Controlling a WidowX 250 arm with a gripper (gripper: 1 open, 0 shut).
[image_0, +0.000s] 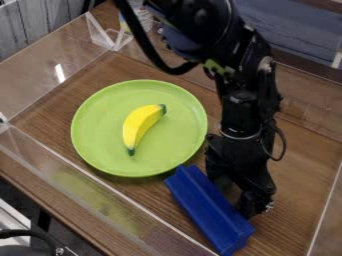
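Observation:
A green plate lies on the wooden table, holding a yellow banana. To its lower right is a long blue block, lying at a slant. My black gripper is low over the table, right of the plate and at the right side of the blue block, very close to it or touching. The fingertips are dark and partly hidden against the shadow, so what lies between them is hard to see.
Clear plastic walls edge the table on the left, front and right. A bare strip of wood lies to the right of my gripper. Small objects stand at the back top left, behind a cable.

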